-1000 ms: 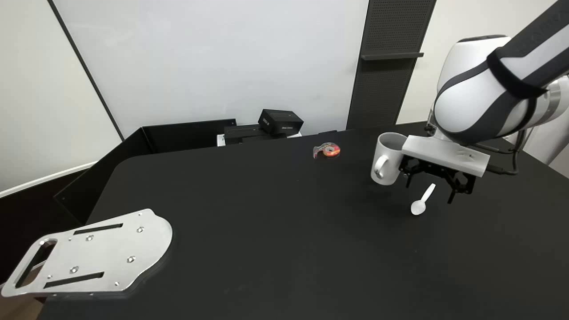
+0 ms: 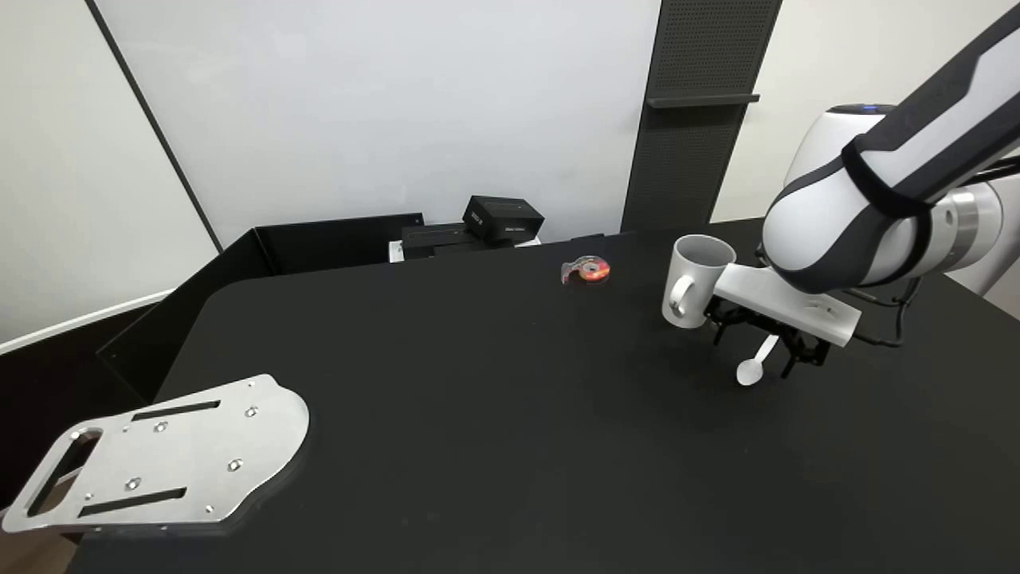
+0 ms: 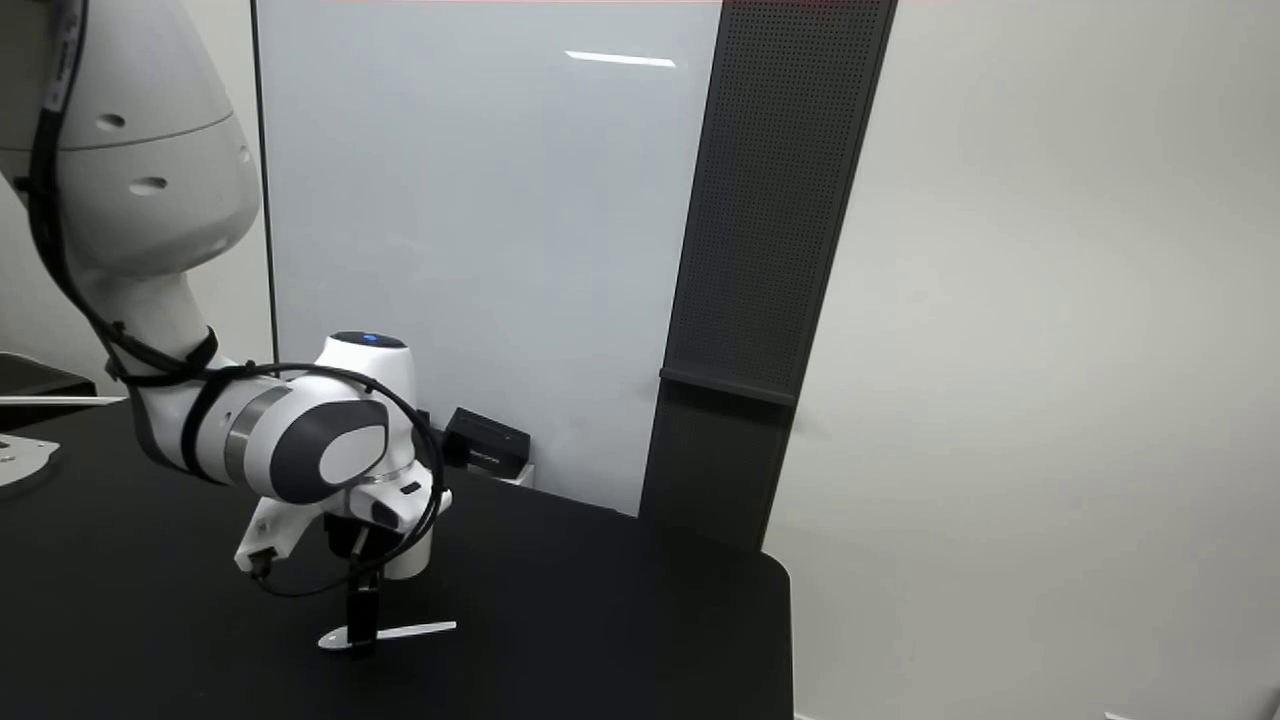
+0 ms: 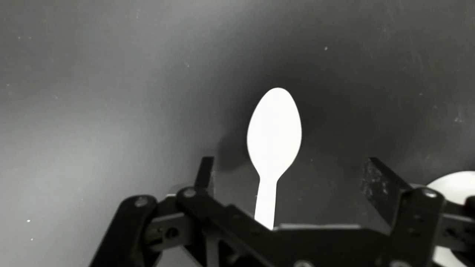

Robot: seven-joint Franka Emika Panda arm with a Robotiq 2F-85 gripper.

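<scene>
A white spoon (image 4: pixel 274 133) lies flat on the dark table, its bowl and upper handle plain in the wrist view; the rest of the handle is hidden behind the gripper's linkage. My gripper is open above it, one finger on either side of the spoon and clear space to both. From exterior view 1, the gripper (image 2: pixel 752 354) hangs low over the spoon (image 2: pixel 751 371). Exterior view 2 shows one dark finger (image 3: pixel 362 606) in front of the spoon (image 3: pixel 416 630). Nothing is held.
A light grey mug (image 2: pixel 684 277) stands upright close beside the gripper body. A tape dispenser (image 2: pixel 586 271) lies farther back, near black boxes (image 2: pixel 503 220). At the left is a metal plate (image 2: pixel 191 450). The table's middle is clear.
My arm has come down and a little leftward in exterior view 1, bringing the fingers around the spoon. The mug appears shifted very slightly back. The spoon lies where it was.
</scene>
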